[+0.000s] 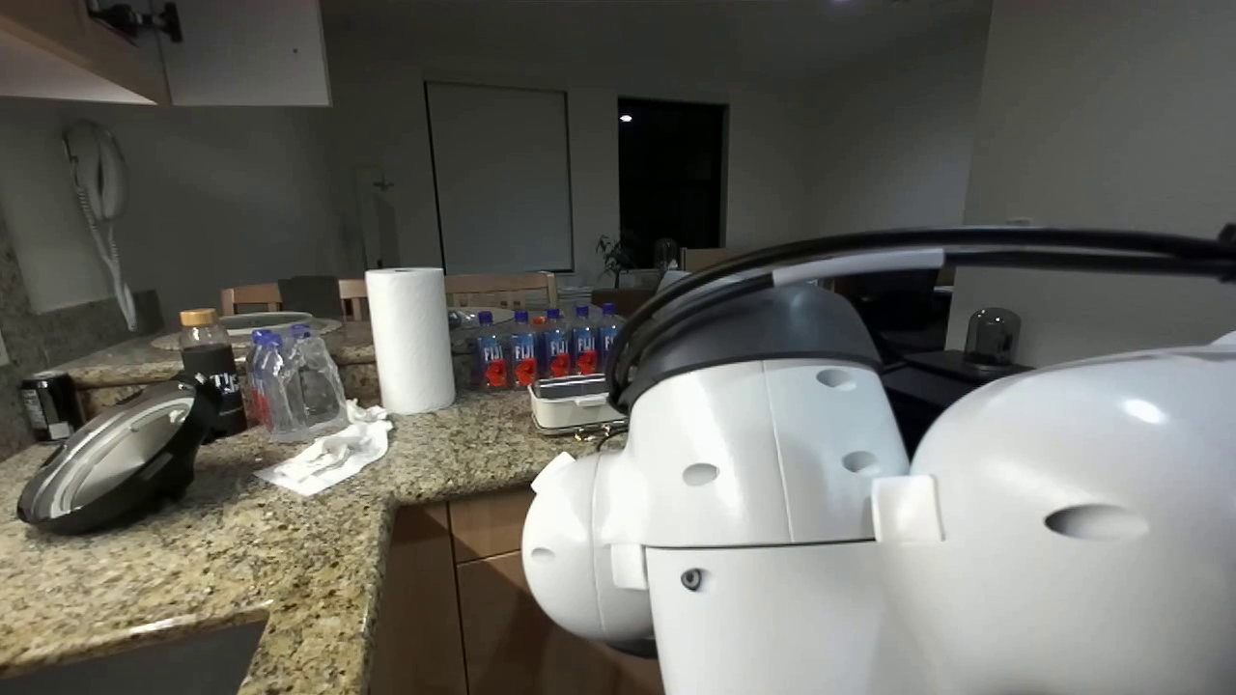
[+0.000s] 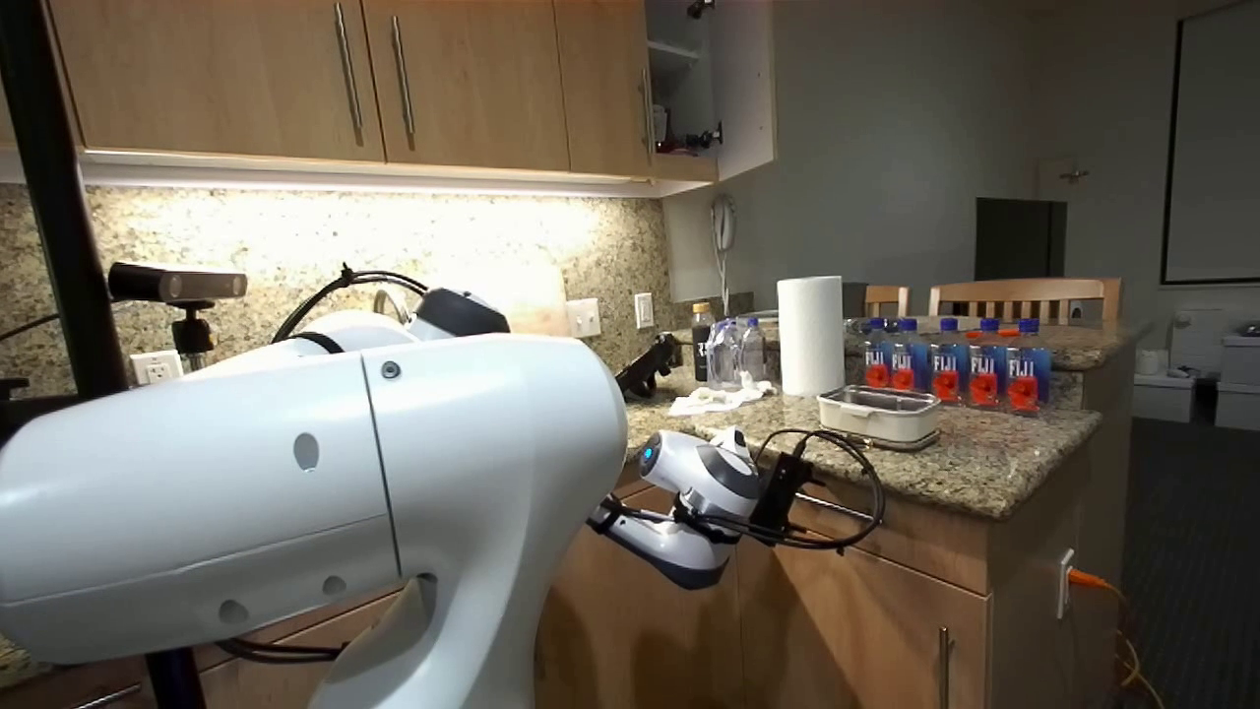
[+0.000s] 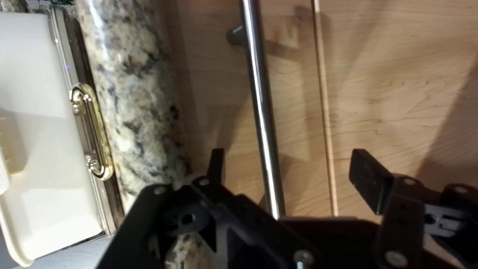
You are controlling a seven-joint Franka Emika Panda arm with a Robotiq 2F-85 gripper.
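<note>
My gripper is spread in front of a wooden drawer front [image 3: 295,116], with a wide space between its black fingers. A long metal drawer handle [image 3: 264,107] runs lengthwise through the gap in the wrist view, nearer the left finger. Neither finger visibly touches it. From the side, in exterior view 2, the handle [image 2: 834,507] shows below the counter's edge, just past the arm's wrist [image 2: 709,484]. The arm hides the gripper in exterior view 1.
A granite counter edge [image 3: 134,103] lies close to the left finger. On the counter stand a cream lunch box [image 2: 880,416], a paper towel roll [image 2: 810,337] and several water bottles [image 2: 948,366]. Cables [image 2: 874,484] loop beside the wrist.
</note>
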